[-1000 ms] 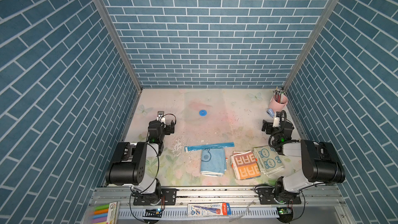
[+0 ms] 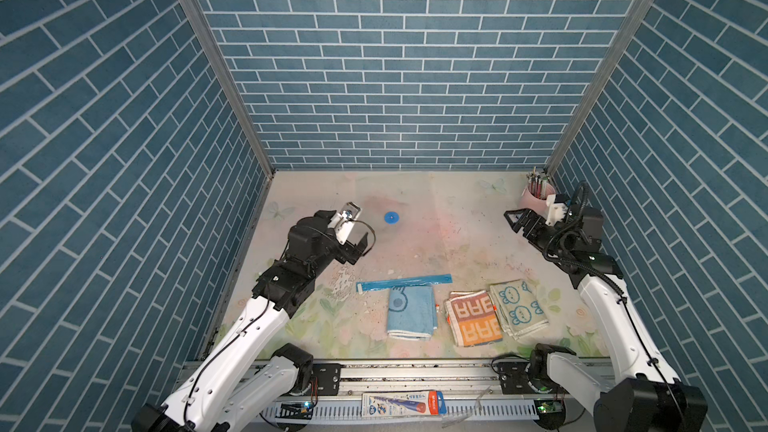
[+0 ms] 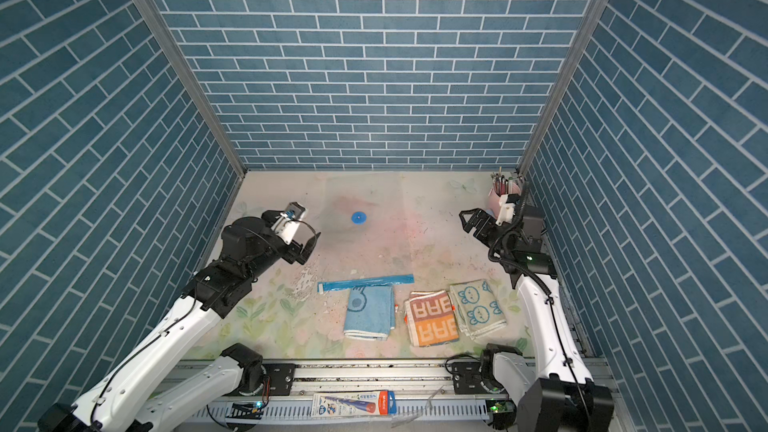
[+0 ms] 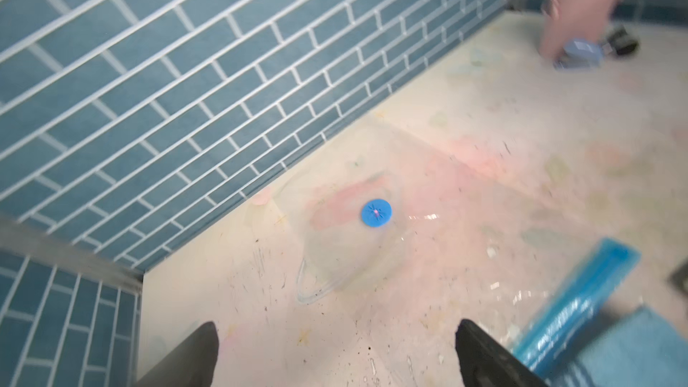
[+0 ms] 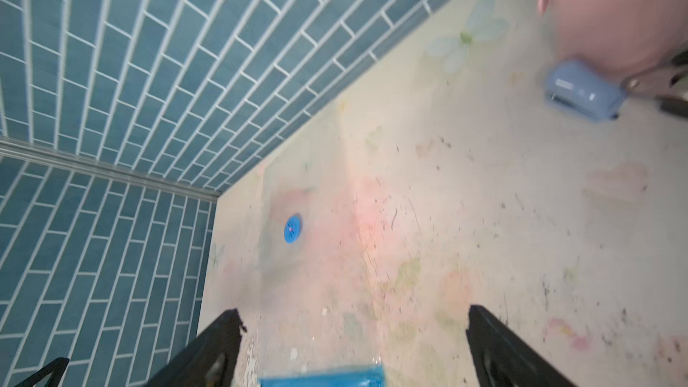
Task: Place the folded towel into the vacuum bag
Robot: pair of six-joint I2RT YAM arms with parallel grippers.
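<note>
A clear vacuum bag lies flat on the table, with a blue round valve (image 2: 391,217) and a blue strip (image 2: 404,283) along its near edge. Close in front of that strip is a folded blue towel (image 2: 411,312). To its right are a folded orange towel (image 2: 473,319) and a folded beige towel (image 2: 518,307) with blue animal faces. My left gripper is open above the table left of the bag, its fingers (image 4: 187,358) wide apart and empty. At the right side, my right gripper also stands open, nothing between its fingers.
At the back right corner stands a pink cup (image 5: 609,21) of tools, with a small blue object (image 5: 584,90) beside it. A boxed item (image 2: 402,404) lies on the front rail. Between the bag and the cup the table is bare.
Both arms have reached out over the table from their folded poses. The left gripper moved rightward and the right one swung slightly away from the front. Towels and bag lie unchanged.
</note>
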